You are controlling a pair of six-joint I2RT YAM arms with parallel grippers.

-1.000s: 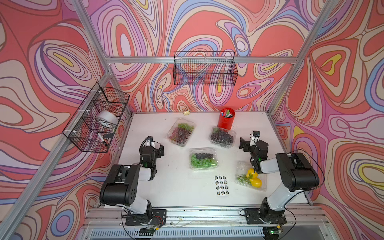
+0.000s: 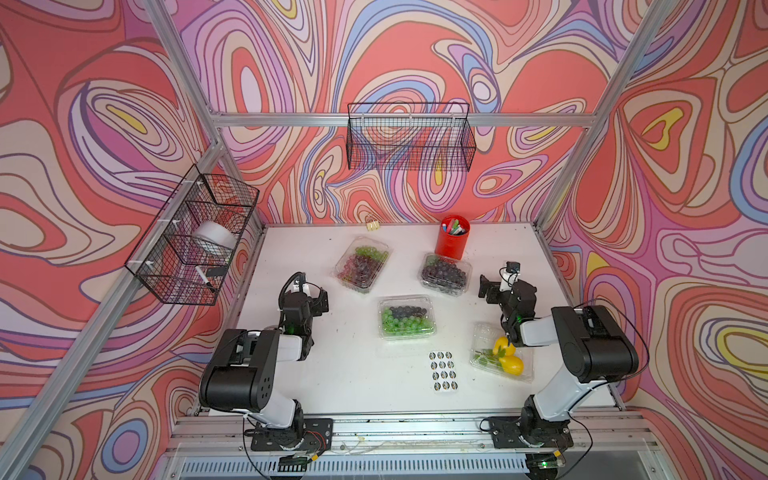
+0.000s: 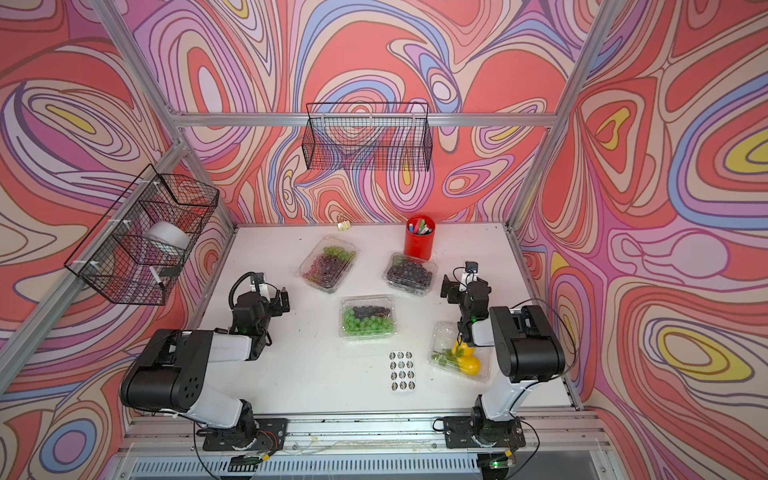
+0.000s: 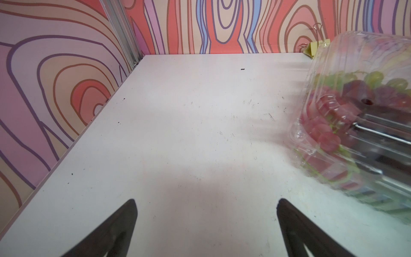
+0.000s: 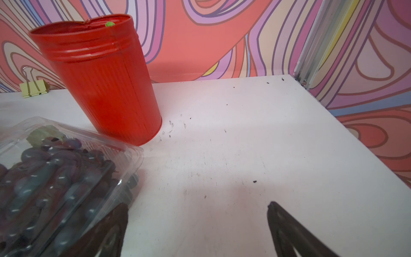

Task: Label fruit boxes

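Observation:
Clear lidded boxes of fruit stand on the white table: red and green grapes [image 2: 363, 265] at the back left, dark grapes [image 2: 445, 273] at the back right, green and dark grapes [image 2: 406, 317] in the middle, and yellow fruit with greens [image 2: 501, 352] at the front right, partly under the right arm. A sheet of round labels [image 2: 443, 371] lies flat near the front edge. My left gripper is open and empty, left of the red-grape box. Open and empty too, my right gripper hangs just right of the dark-grape box.
A red cup [image 2: 453, 237] of markers stands behind the dark-grape box. At the back edge sits a yellow binder clip [image 2: 373, 225]. Wire baskets [image 2: 411, 142] hang on the back wall and left side [image 2: 198, 240]. Table room is free at front left.

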